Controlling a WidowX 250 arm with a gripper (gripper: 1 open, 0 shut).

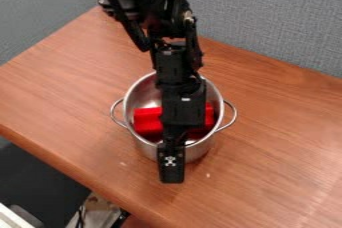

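A steel pot (138, 100) with two side handles stands on the wooden table, holding red objects (147, 119) that show on both sides of the arm. The black arm reaches down from the top of the view over the pot. Its gripper (173, 142) is over the pot, hiding part of what is inside; the view does not show clearly how its fingers stand or whether anything is between them.
The wooden table (274, 142) is clear around the pot. A grey partition (267, 22) stands behind it. At the lower left, past the table's edge, are a dark area and some white items.
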